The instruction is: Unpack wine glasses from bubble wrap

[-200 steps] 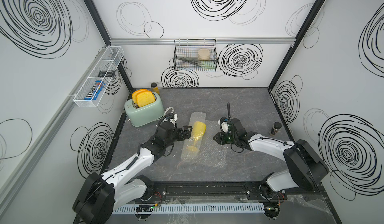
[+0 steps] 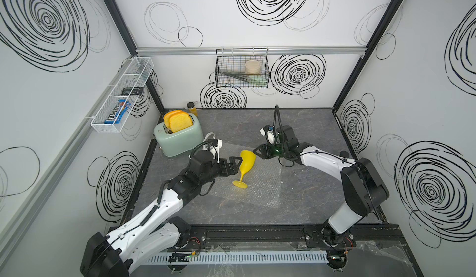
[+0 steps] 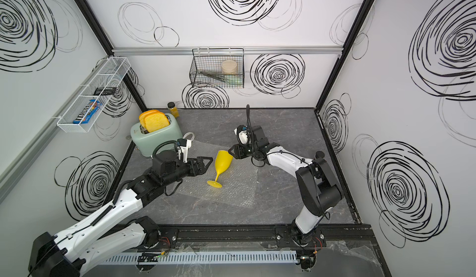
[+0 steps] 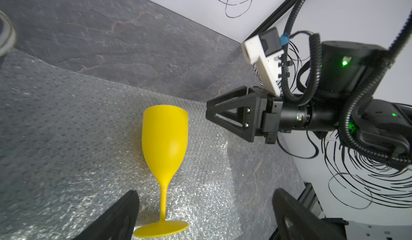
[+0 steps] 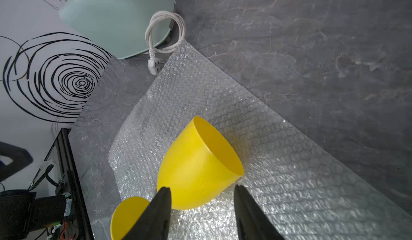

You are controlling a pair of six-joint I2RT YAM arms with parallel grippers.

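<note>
A yellow wine glass (image 2: pixel 247 161) lies on its side, uncovered, on a flattened sheet of bubble wrap (image 2: pixel 267 192), bowl toward the back. My left gripper (image 2: pixel 234 165) is just left of the glass, its two blurred fingers apart at the bottom of the left wrist view, the glass's stem and foot seen between them. My right gripper (image 2: pixel 260 151) hovers right of the bowl's rim, open and empty; in the right wrist view its fingertips (image 5: pixel 240 197) sit below the bowl. Another yellow rim (image 5: pixel 128 218) shows at that view's lower left, probably the glass's foot.
A mint toaster (image 2: pixel 176 140) with yellow slices and a coiled cable stands at the back left, a jar (image 2: pixel 193 109) behind it. A black wire basket (image 2: pixel 242 69) and white racks (image 2: pixel 111 118) hang on the walls. The back right of the counter is clear.
The bubble wrap that covered the glass now lies flat beneath it. My right gripper has moved back, up and left, toward the glass's rim; my left gripper has moved right.
</note>
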